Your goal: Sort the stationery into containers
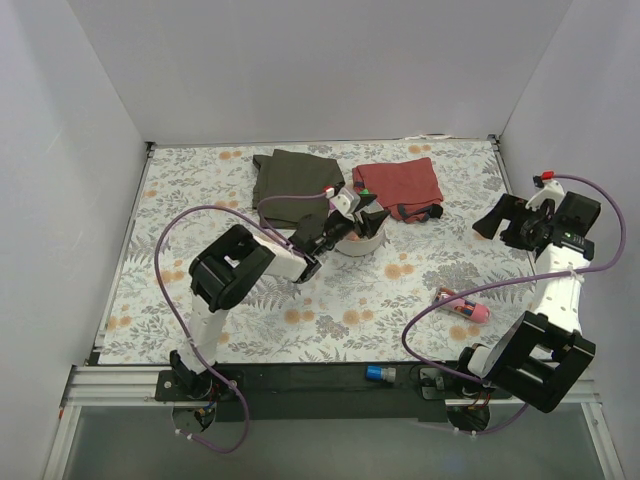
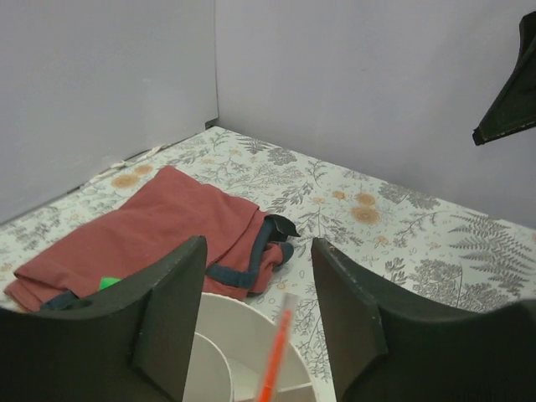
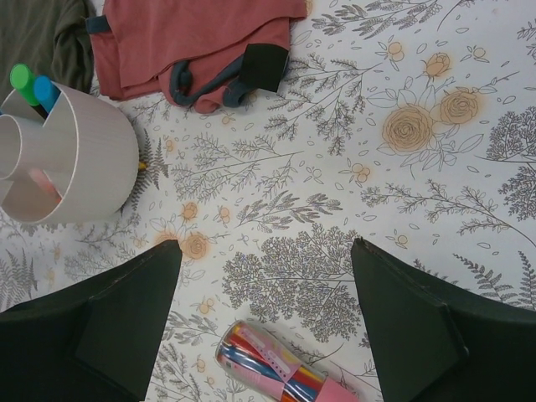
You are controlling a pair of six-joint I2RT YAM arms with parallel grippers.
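Observation:
My left gripper (image 1: 374, 212) is over the white divided holder (image 1: 357, 246). Its fingers (image 2: 172, 289) stand apart, and a thin orange-pink pen (image 2: 278, 350) leans inside the holder below the gap, touching neither finger as far as I can see. Green and blue pens (image 3: 47, 92) also stand in the holder, seen in the right wrist view. On the right of the table, my right gripper (image 1: 490, 232) hangs open and empty. A pink patterned pencil case (image 3: 272, 366) lies on the tablecloth below it.
A folded red cloth (image 1: 400, 186) with dark trim lies behind the holder, and a dark green cloth (image 1: 290, 180) is to its left. The tablecloth (image 1: 410, 310) is bare between the holder and the pencil case.

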